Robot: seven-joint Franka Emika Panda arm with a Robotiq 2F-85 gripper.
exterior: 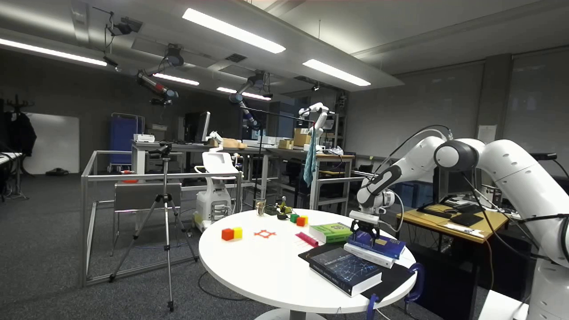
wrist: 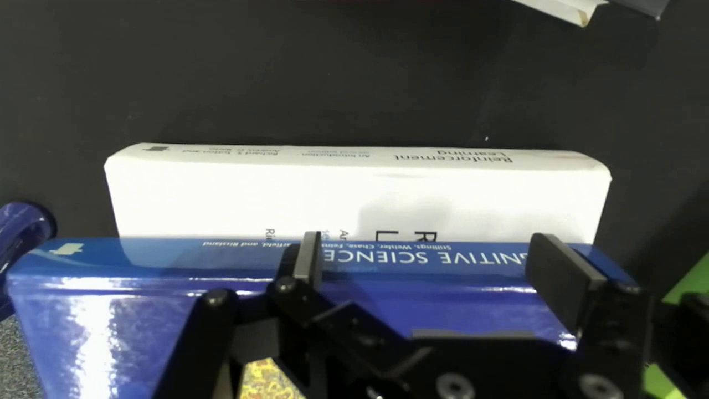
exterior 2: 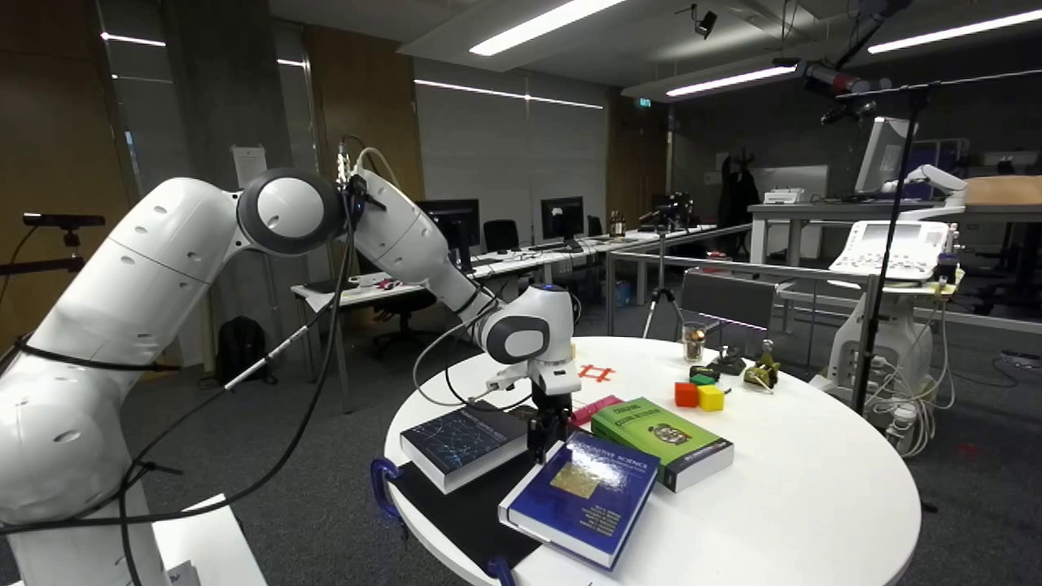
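A blue Cognitive Science book [exterior 2: 586, 493] lies on top of a white Reinforcement Learning book [wrist: 232, 199], whose spine side sticks out from under it. My gripper is open, its two black fingers [wrist: 309, 259] far apart over the blue book's spine edge. In exterior view 1, the gripper [exterior: 365, 234] is low at the book pile. Whether the fingertips touch the blue cover cannot be made out. Most of the white book is hidden under the blue one.
A dark book [exterior: 345, 268] and a green book [exterior 2: 664, 435] flank the pile. Blue clamps [exterior: 417, 282] grip the table edge near the black mat [wrist: 299, 73]. Coloured cubes [exterior: 231, 234] stand farther off; the white table's [exterior: 245, 266] left side is largely clear.
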